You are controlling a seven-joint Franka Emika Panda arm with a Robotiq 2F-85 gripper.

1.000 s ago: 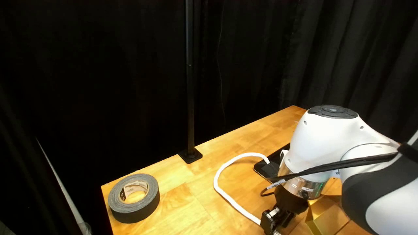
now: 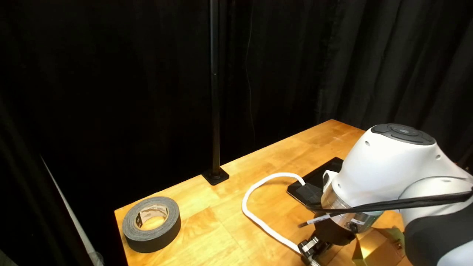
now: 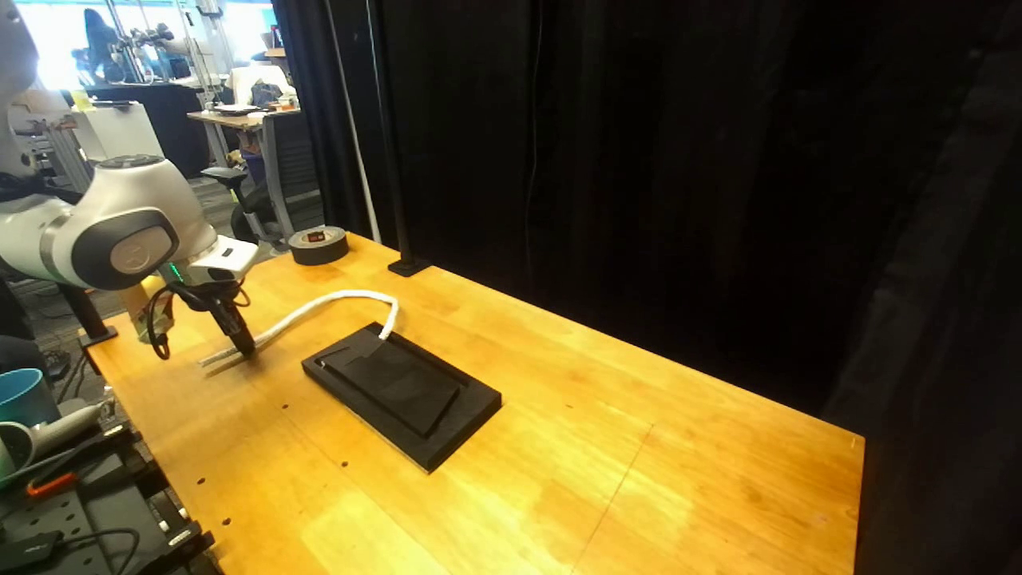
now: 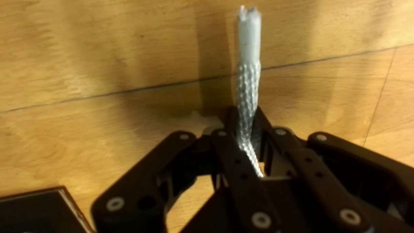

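A white braided rope point(image 3: 330, 299) curves over the wooden table from a flat black case point(image 3: 421, 428). Near the rope's free end, my gripper point(image 3: 247, 346) is low at the tabletop and shut on it. The wrist view has the rope point(image 4: 248, 83) passing between the fingers of the gripper, its frayed tip sticking out beyond them. In exterior view 1 the rope's loop point(image 2: 246, 199) lies on the table, while the arm covers part of the black case point(image 2: 321, 177).
A roll of dark tape point(image 2: 153, 239) sits at the table's corner. A black pole stands on a square base point(image 2: 215, 176) along the back edge. A gold-coloured box-like part point(image 2: 377, 248) is beside the gripper. Wide bare tabletop point(image 3: 613, 450) extends beyond the case.
The arm's wrist has shifted right and tilted in exterior view 1, and the gripper has moved slightly right. The rope's loop, the tape roll and the case look unmoved.
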